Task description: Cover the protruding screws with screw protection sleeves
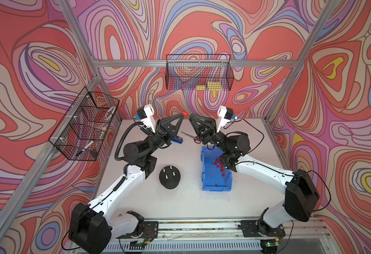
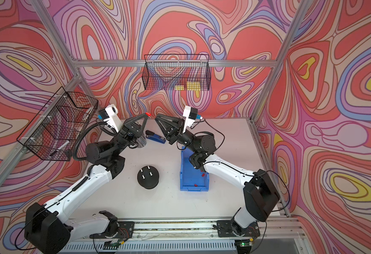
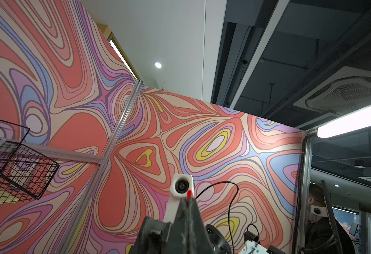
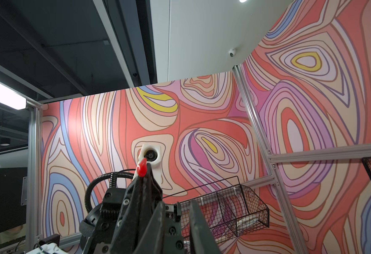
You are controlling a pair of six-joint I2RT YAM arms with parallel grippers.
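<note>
My left gripper (image 1: 182, 115) is shut on a red sleeve (image 1: 185, 114), which pokes out past its fingertips high above the back of the table. In the right wrist view, the same sleeve (image 4: 141, 168) shows upright at the tip of the left fingers. Facing it, my right gripper stands open, nothing between its fingers, a small gap from the sleeve. The black round base (image 1: 169, 182) with several bare upright screws (image 1: 173, 173) sits on the table at front left. A blue tray (image 1: 210, 175) holds several loose red sleeves (image 1: 222, 170), partly covered by the right arm.
A blue stapler (image 2: 155, 136) lies behind the base, beside a silvery cup (image 2: 141, 143) half hidden by the left arm. Scissors (image 1: 197, 141) lie near the right gripper. A wire basket (image 1: 199, 74) hangs on the back rail. Table space around the base is clear.
</note>
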